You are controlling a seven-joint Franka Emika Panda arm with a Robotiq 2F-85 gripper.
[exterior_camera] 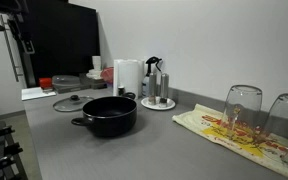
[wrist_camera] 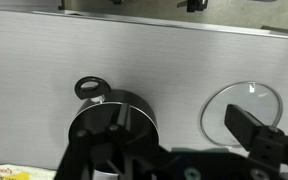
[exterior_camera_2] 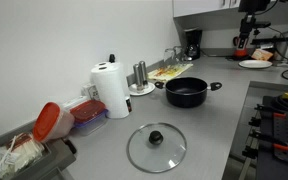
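Note:
A black two-handled pot point(exterior_camera: 110, 118) sits uncovered on the grey counter. A round glass lid with a black knob point(exterior_camera_2: 156, 140) lies flat on the counter, apart from the pot. Seen from above in the wrist view, the pot point(wrist_camera: 122, 105) is at the lower left, partly covered by the gripper, and the lid point(wrist_camera: 220, 108) is at the right, its lower right also covered. My gripper is open, held high above the counter with nothing visible between its fingers.
Two upturned glass jars point(exterior_camera: 241, 106) stand on a patterned yellow cloth point(exterior_camera: 206, 124). A paper towel roll point(exterior_camera_2: 110, 88) stands behind the pot, beside shakers point(exterior_camera_2: 140, 75). Plastic containers point(exterior_camera_2: 52, 122) and a dish rack point(exterior_camera_2: 29, 160) occupy the left in exterior view 2. The front counter is clear.

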